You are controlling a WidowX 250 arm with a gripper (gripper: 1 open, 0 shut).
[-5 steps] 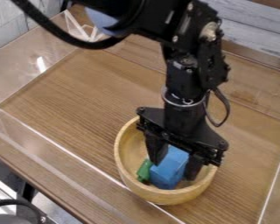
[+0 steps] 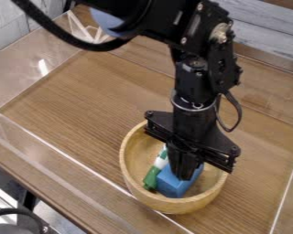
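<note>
My black gripper (image 2: 183, 155) hangs over a pale wooden bowl (image 2: 135, 166), its fingers lowered into the bowl's back half, just above a blue block (image 2: 174, 184). A green and white object (image 2: 153, 172) lies left of the block inside the bowl. The gripper looks shut; whether it touches the block is hidden by its own body.
The bowl sits on a wooden table (image 2: 76, 119) with clear space to the left and behind. Clear plastic edging runs along the left side, and a cable loops near the bottom left corner.
Over the last second the gripper has shifted a little, uncovering more of the green and white object. In the last second it has risen very slightly at most.
</note>
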